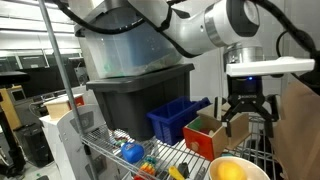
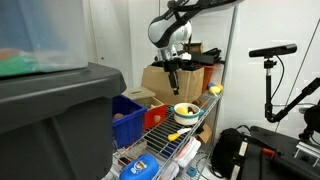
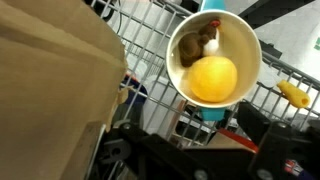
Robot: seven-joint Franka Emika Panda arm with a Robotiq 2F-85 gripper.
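Observation:
My gripper (image 1: 251,119) stands open in the air above the rack, its fingers spread with nothing between them. A cream bowl (image 1: 258,168) sits below and in front of it in exterior view 1. From the wrist, the bowl (image 3: 176,72) shows light blue handles at its two ends, and it lies ahead of the gripper, apart from the fingers. Inside are a yellow-orange rounded item (image 3: 213,78), brown round items (image 3: 189,46) and a small white-and-red piece (image 3: 211,46). Exterior view 2 has the bowl (image 2: 187,113) below the gripper (image 2: 172,77).
A wire rack carries a blue bin (image 1: 176,118), a red open box (image 1: 199,142) and a blue ball-like item (image 1: 132,152). Brown cardboard (image 3: 50,75) rises close beside the gripper. A yellow item (image 3: 294,95) lies past the bowl. Large dark tubs (image 1: 145,98) stand behind.

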